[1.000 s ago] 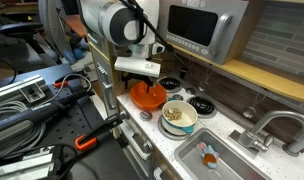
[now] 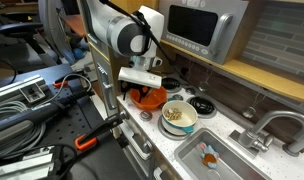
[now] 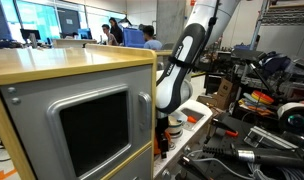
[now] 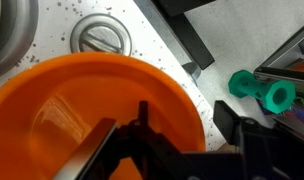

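An orange bowl (image 4: 67,120) fills the lower left of the wrist view, and its near rim passes between the two fingers of my gripper. One finger (image 4: 142,116) is over the bowl's inside, the other outside the rim; a gap shows between them, so the gripper is open. Whether either finger touches the rim is hard to tell. From exterior view 1, the orange bowl (image 2: 150,103) sits on the stove top right below the white hand of the arm, which hides its back part. In exterior view 2 the white arm (image 3: 177,85) stands behind the microwave, and the fingertips are too small to make out.
Right of the orange bowl is a pale bowl (image 2: 179,114) with food pieces in it, on a plate or second bowl. Stove knobs (image 4: 100,38) line the counter's front. A sink (image 2: 209,157) lies farther right, and a microwave (image 2: 197,24) hangs above the back.
The arm has shifted slightly to the right and down over the orange bowl. The bowls and the counter look the same as before.
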